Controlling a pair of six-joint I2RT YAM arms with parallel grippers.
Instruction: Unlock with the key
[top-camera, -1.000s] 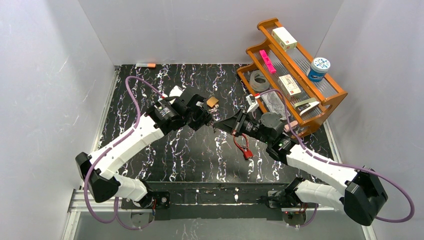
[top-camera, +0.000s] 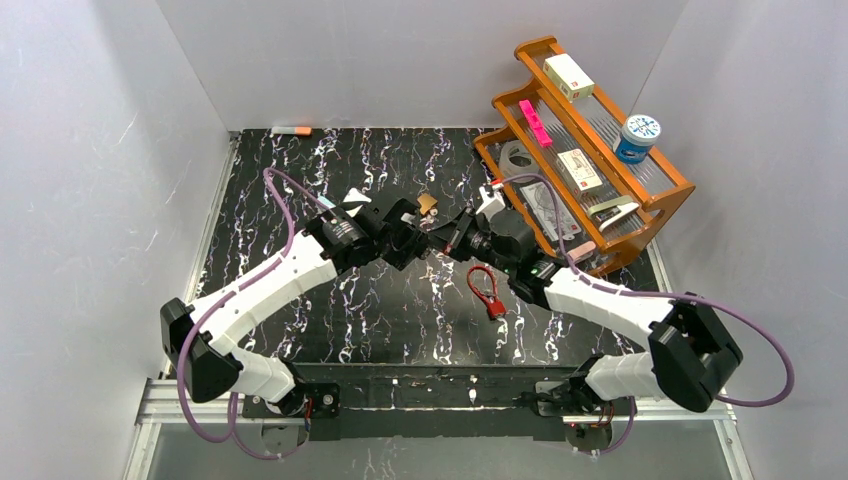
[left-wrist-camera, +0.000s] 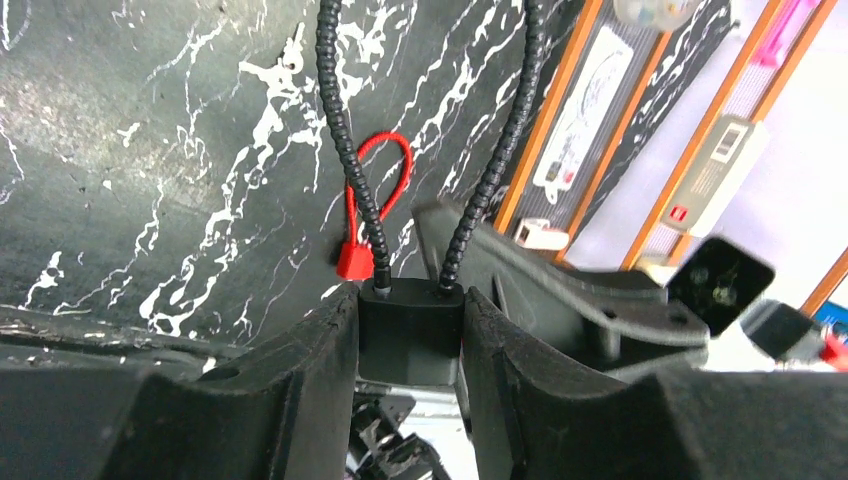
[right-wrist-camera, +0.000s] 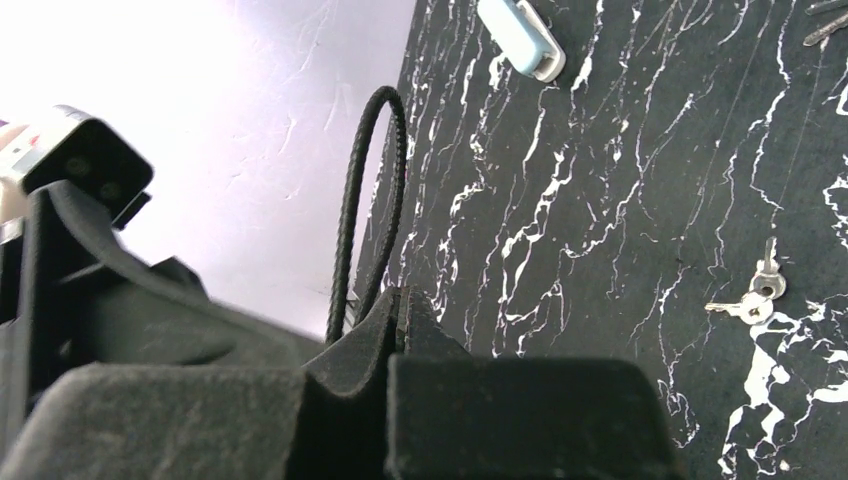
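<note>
A black lock (left-wrist-camera: 411, 335) with a braided black cable shackle sits between the fingers of my left gripper, which is shut on it. In the left wrist view, my dark right gripper reaches in close behind the lock; its tip is hidden there. My right gripper is shut, and no key can be made out between its fingers. The shackle loop (right-wrist-camera: 352, 215) rises just beyond its fingertips in the right wrist view. Two silver keys (right-wrist-camera: 768, 282) lie on the dark marbled table. From above, the two grippers meet over the table's middle.
A red cable lock (top-camera: 490, 297) lies on the table under the right arm. A small brown block (top-camera: 427, 203) sits behind the grippers. The wooden shelf (top-camera: 600, 160) with boxes fills the back right. Open tabletop lies in front.
The right arm has moved left and slightly away from the front, closing the gap to the left gripper. The left arm has shifted slightly to the right.
</note>
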